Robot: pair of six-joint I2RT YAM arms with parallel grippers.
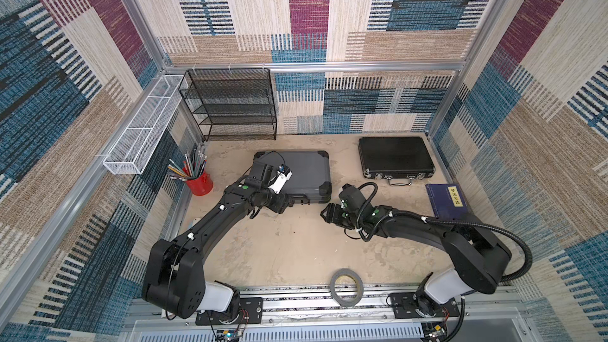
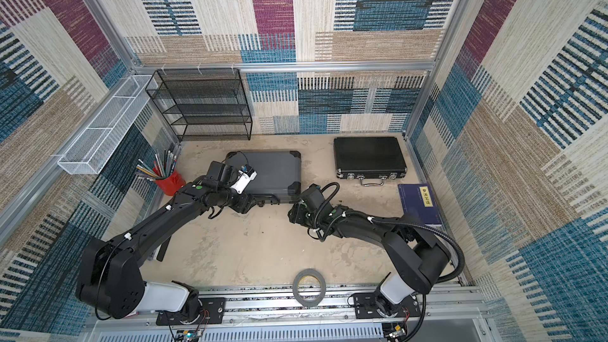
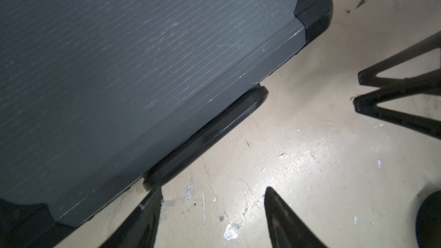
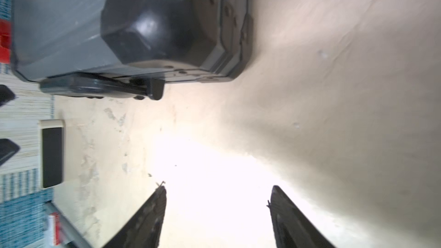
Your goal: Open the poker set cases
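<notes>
A dark grey case (image 1: 309,172) with black corners lies closed at the back, left of centre. Its black handle (image 3: 206,140) runs along the front edge in the left wrist view. My left gripper is open beside that front edge, near the handle's left end, with only bare table seen between its fingers. A second, glossy black case (image 1: 396,155) is closed at the back right, its handle (image 1: 400,183) facing front. My right gripper is open with nothing between its fingers, in front of the grey case's right front corner (image 4: 156,23).
A red cup of pencils (image 1: 200,183) stands at the left, below a white wire basket (image 1: 126,163). A black mesh rack (image 1: 233,137) is at the back left. A blue book (image 1: 443,201) lies at the right, a tape roll (image 1: 333,285) in front. The front middle table is clear except for the tape roll.
</notes>
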